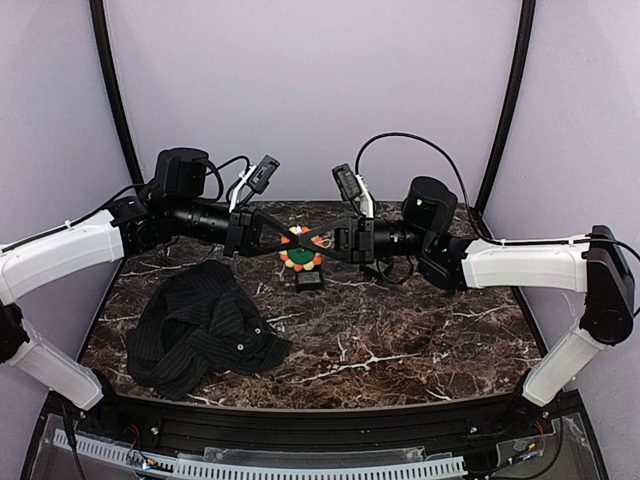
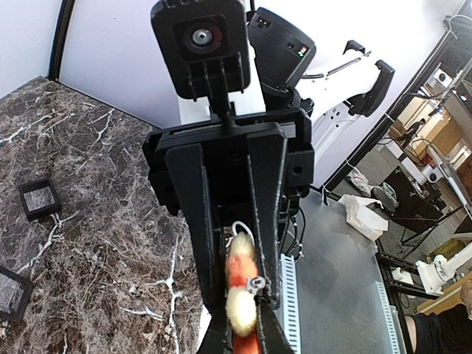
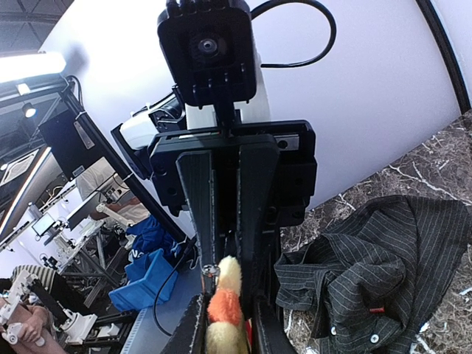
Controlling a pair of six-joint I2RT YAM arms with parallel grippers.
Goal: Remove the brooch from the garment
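Note:
The flower brooch [image 1: 301, 256], with orange and cream petals round a green centre, is held in the air between both grippers. My left gripper [image 1: 285, 240] and my right gripper [image 1: 320, 243] meet over it from either side, each shut on it. In the left wrist view the brooch [image 2: 241, 310] is seen edge-on between the fingers, with a small metal piece beside it; the right wrist view shows the same fuzzy edge [image 3: 224, 306]. The dark pinstriped garment [image 1: 200, 330] lies crumpled at the left of the table, apart from the brooch.
A small black square frame [image 2: 40, 208] and another [image 2: 11, 302] lie on the marble table [image 1: 420, 360], partly hidden in the top view. The table's front right is clear.

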